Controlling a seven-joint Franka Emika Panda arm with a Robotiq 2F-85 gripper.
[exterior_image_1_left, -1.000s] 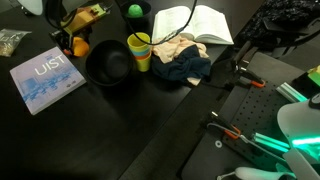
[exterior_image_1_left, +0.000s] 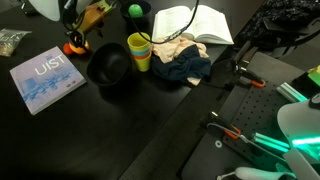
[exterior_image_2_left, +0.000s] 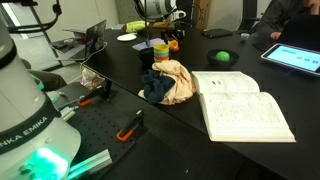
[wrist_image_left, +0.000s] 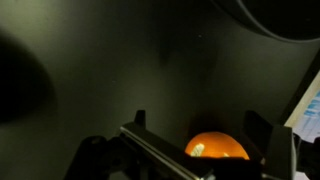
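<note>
The orange ball (wrist_image_left: 215, 146) shows low in the wrist view, between the dark fingers of my gripper. No gap shows between it and the left finger, and the fingers look open. In exterior view 1 the gripper (exterior_image_1_left: 74, 38) points down over the orange ball (exterior_image_1_left: 75, 48), which appears at table height between the UIST book (exterior_image_1_left: 47, 79) and an empty-looking black bowl (exterior_image_1_left: 109, 65). The ball (exterior_image_2_left: 174, 45) is also visible in exterior view 2, behind the cups. Part of it is hidden by the fingers.
Stacked yellow and green cups (exterior_image_1_left: 138, 51) stand right of the black bowl. Farther back, a second dark bowl holds a green ball (exterior_image_1_left: 139, 10). Crumpled cloths (exterior_image_1_left: 183, 62) and an open book (exterior_image_1_left: 194, 23) lie to the right. The near table is clear.
The gripper has shifted slightly right, toward the black bowl, while the orange ball has stayed about where it was.
</note>
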